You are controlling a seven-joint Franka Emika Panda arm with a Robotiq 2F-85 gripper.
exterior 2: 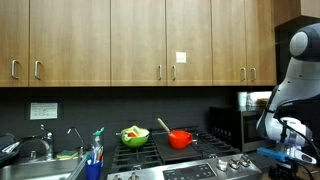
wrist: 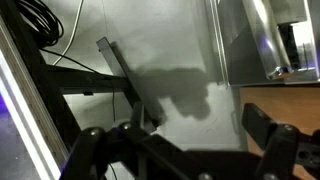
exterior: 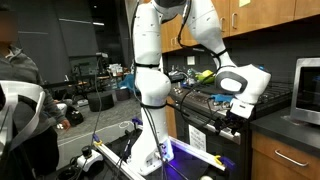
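Observation:
My gripper (exterior: pixel 232 132) hangs in front of the right end of the oven, close to its long bright handle (exterior: pixel 203 122). In the wrist view the two dark fingers of the gripper stand wide apart, with only grey floor showing between them. A shiny metal bar (wrist: pixel 262 38), apparently the oven's handle, runs along the upper right of that view, ahead of the fingers and apart from them. Exterior view 2 shows the white arm (exterior 2: pixel 284 128) at the far right; its fingers are too small to read there.
Right of the oven is a wooden cabinet (exterior: pixel 285 155) with a bar handle. On the stove sit a red pot (exterior 2: pixel 180 139) and a green-and-white bowl (exterior 2: pixel 134 137). A silver microwave (exterior: pixel 308 90) stands on the right counter. Below my gripper the floor (wrist: pixel 185 70) is open.

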